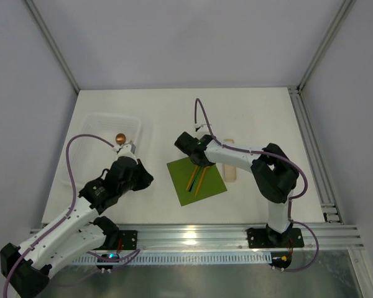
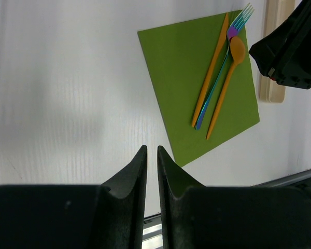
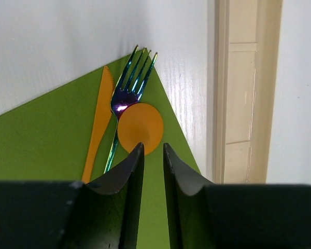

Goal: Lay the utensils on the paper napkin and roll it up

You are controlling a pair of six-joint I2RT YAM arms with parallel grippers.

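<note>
The green napkin (image 1: 180, 186) lies on the white table with an orange knife (image 2: 206, 83), an iridescent fork (image 2: 212, 91) and an orange spoon (image 2: 225, 88) side by side on it. In the right wrist view the spoon's bowl (image 3: 141, 127) lies over the fork. My right gripper hovers above the napkin near the utensils' upper ends, its fingertips a little apart, nothing seen between them. My left gripper is shut over the table left of the napkin, nothing visible between its fingers.
A pale tray (image 3: 264, 104) sits just right of the napkin. A white bin (image 1: 93, 143) with a round copper-coloured item (image 1: 120, 139) stands at the left. The back of the table is clear.
</note>
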